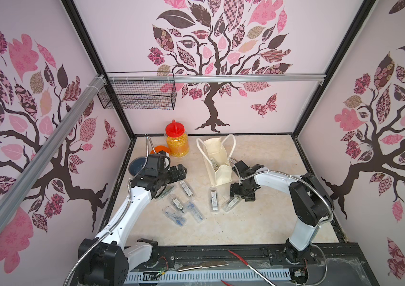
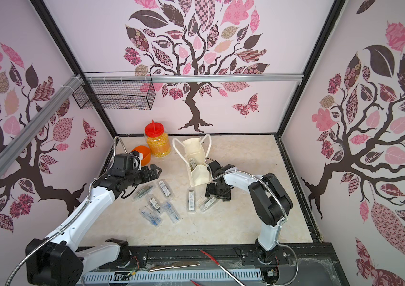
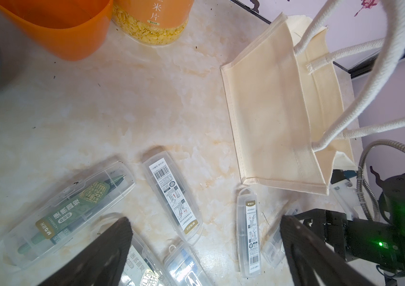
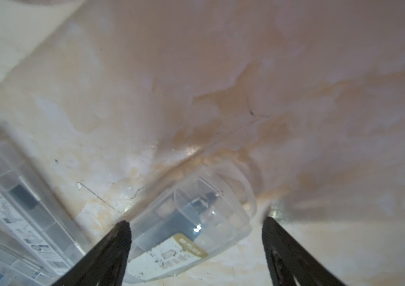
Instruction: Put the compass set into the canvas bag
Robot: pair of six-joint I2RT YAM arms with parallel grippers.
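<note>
The cream canvas bag (image 1: 220, 176) stands upright at mid-table, its mouth open, with a case (image 1: 214, 164) inside. Several clear compass-set cases with printed labels lie flat on the table in front of it. Over the rightmost case (image 4: 183, 238) hovers my right gripper, open; in the right wrist view that case's looped end lies between the fingers, which do not close on it. Another case (image 1: 213, 199) lies just left of it. My left gripper hangs open above the left group, near a labelled case (image 3: 173, 193), holding nothing.
A red-lidded jar (image 1: 177, 139), an orange cup (image 2: 142, 155) and a blue bowl (image 1: 137, 165) stand at the back left. The bag's rope handles (image 3: 378, 71) stick up. Right and front table areas are clear.
</note>
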